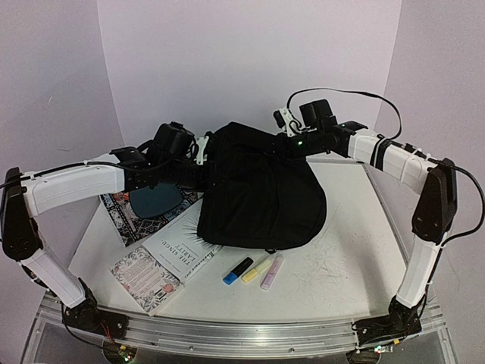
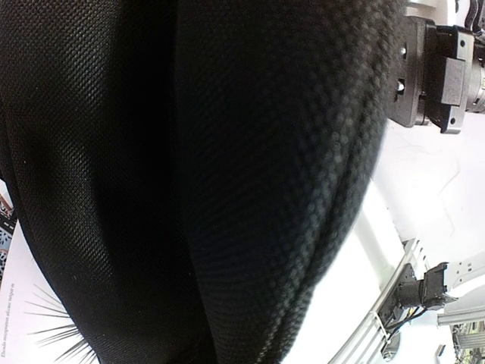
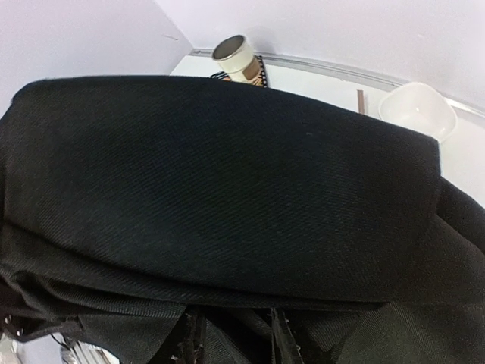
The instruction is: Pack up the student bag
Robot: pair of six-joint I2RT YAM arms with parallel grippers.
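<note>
A black bag [image 1: 258, 201] stands mid-table in the top view, its fabric sagging between the two arms. My left gripper [image 1: 206, 176] is at the bag's left side; cloth fills most of the left wrist view and hides its fingers. At the bag's upper right, my right gripper [image 1: 282, 144] reaches to the opening. In the right wrist view its fingers [image 3: 194, 337] stand apart, with dark bag cloth behind and around them under a broad flap. A white book [image 1: 182, 239], a floral book [image 1: 144, 277] and blue, yellow and pink markers [image 1: 238, 271] lie in front.
At the back left, a dark blue oval item [image 1: 155, 201] rests on a patterned item [image 1: 121, 220]. Beyond the bag are a cup [image 3: 239, 59] and a white bowl [image 3: 418, 110]. The table's right side [image 1: 360, 235] is clear.
</note>
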